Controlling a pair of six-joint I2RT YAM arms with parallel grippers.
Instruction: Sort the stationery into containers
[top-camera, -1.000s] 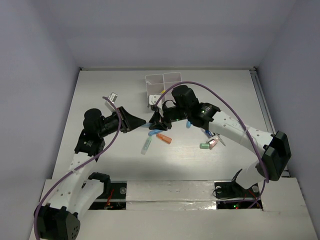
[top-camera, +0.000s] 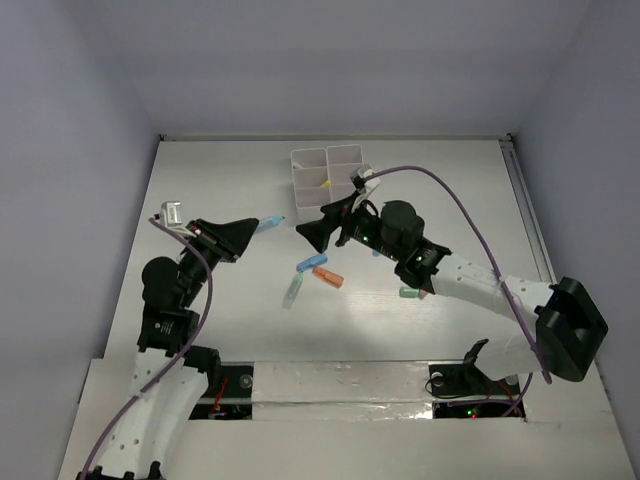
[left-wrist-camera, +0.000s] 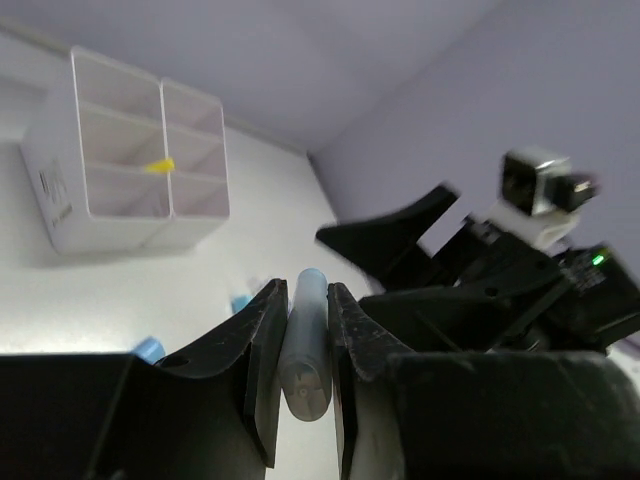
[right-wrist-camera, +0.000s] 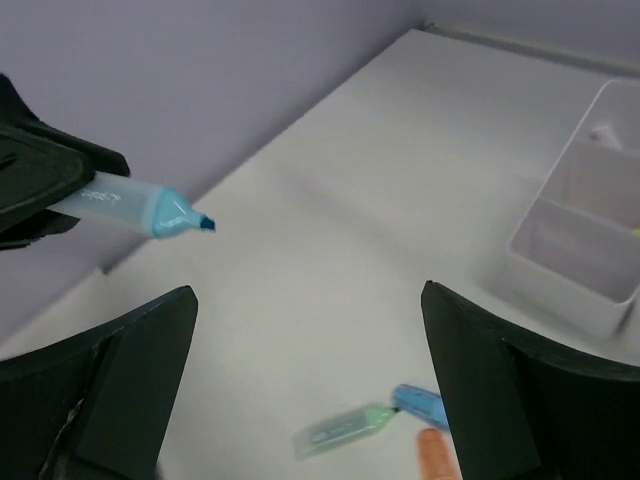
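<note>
My left gripper (top-camera: 248, 228) is shut on a light blue marker (top-camera: 268, 223), which points right from its fingers; in the right wrist view the marker (right-wrist-camera: 130, 205) shows its tip free. My right gripper (top-camera: 314, 226) stands open and empty, just in front of the white compartment container (top-camera: 310, 207). The container (left-wrist-camera: 62, 180) holds a small yellow item (left-wrist-camera: 160, 165). On the table lie a blue piece (top-camera: 312, 262), an orange one (top-camera: 328, 276) and a pale green marker (top-camera: 293, 289).
More stationery, including a green piece (top-camera: 409, 292), lies at the right, partly behind the right arm. The white table (top-camera: 200, 160) is clear at the back left. Grey walls enclose the sides and back.
My left gripper has drawn back leftward with the light blue marker. My right gripper has come off the marker, opened and shifted, its wrist swinging away from the container.
</note>
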